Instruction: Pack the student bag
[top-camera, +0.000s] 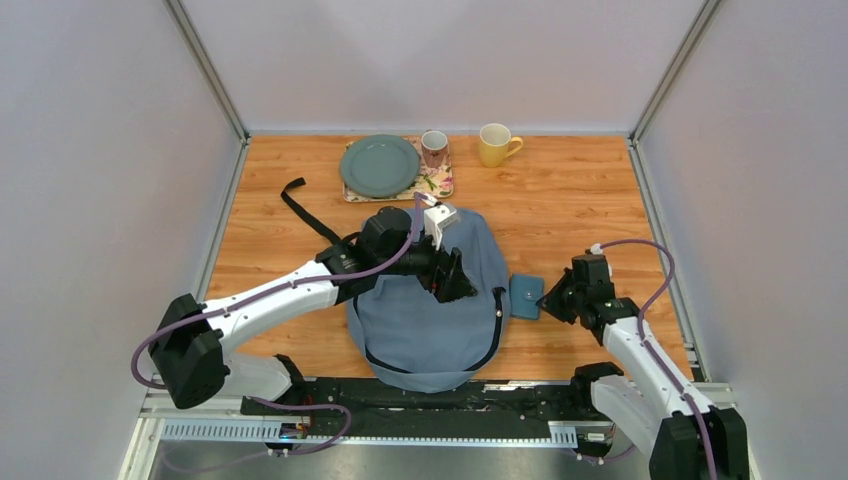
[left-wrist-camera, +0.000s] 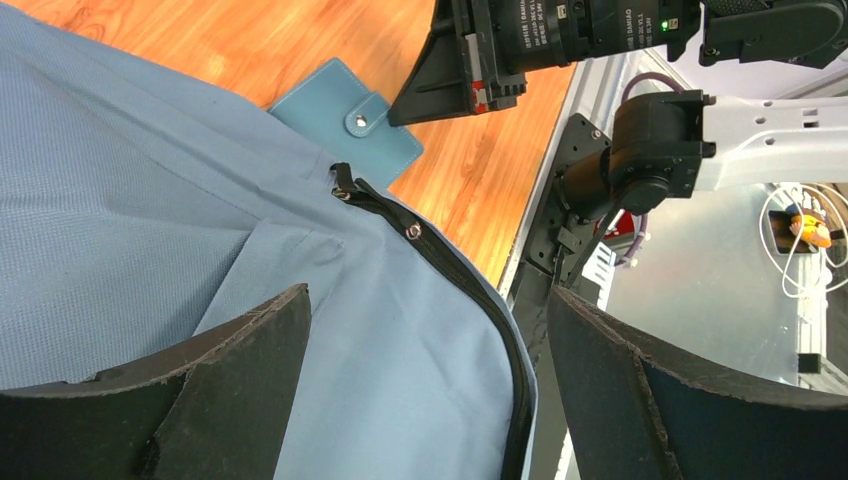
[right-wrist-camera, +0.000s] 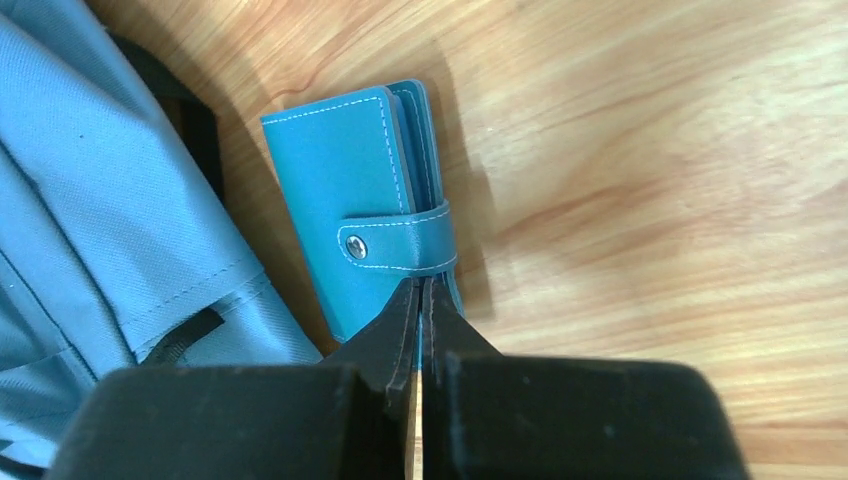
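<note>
The grey-blue bag (top-camera: 425, 340) lies on the table, a black zip (left-wrist-camera: 490, 300) along its right edge. Just right of it, a blue wallet-like notebook (top-camera: 526, 297) rests flat, strap and snap facing up. In the right wrist view my right gripper is shut, its tips over the notebook's (right-wrist-camera: 330, 170) lower right edge beside the strap; nothing shows between the fingers. Whether the tips touch the cover, I cannot tell. Above the bag hangs my left gripper, open and empty, fingers apart over the blue fabric.
At the back, a floral tray (top-camera: 405, 194) bears a grey-green plate (top-camera: 380, 165) and a cup (top-camera: 434, 150). A yellow mug (top-camera: 494, 146) stands to its right. A black strap (top-camera: 310, 215) reaches out from the bag's far left. Bare wood lies behind and right of the notebook.
</note>
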